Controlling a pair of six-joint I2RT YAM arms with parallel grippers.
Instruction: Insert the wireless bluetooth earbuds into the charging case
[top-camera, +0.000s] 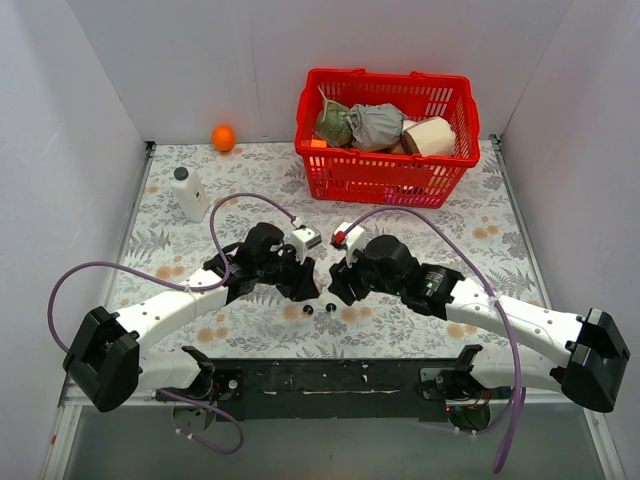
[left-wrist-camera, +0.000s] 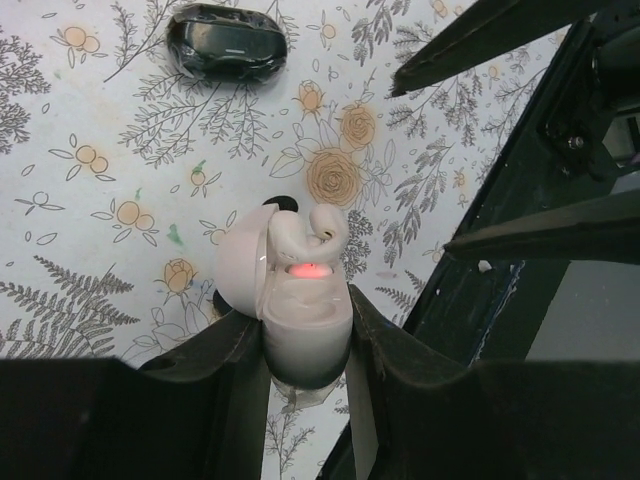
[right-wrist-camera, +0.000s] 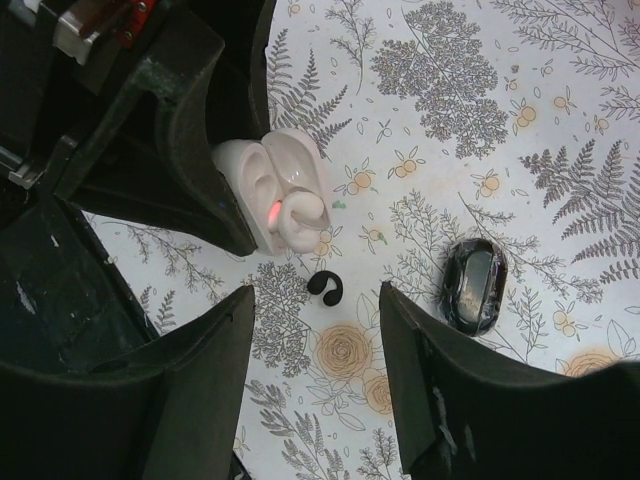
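My left gripper is shut on the open white charging case, held low over the table and showing a red light. A white earbud sits askew at its open top, also seen in the right wrist view. My right gripper stands open just right of the case, its fingers apart with nothing seen between them, above the floral table. Below lie a small black curved piece and a dark glossy oval object.
A red basket of goods fills the back right, with a white bottle and an orange at the back left. A dark rail runs along the front edge.
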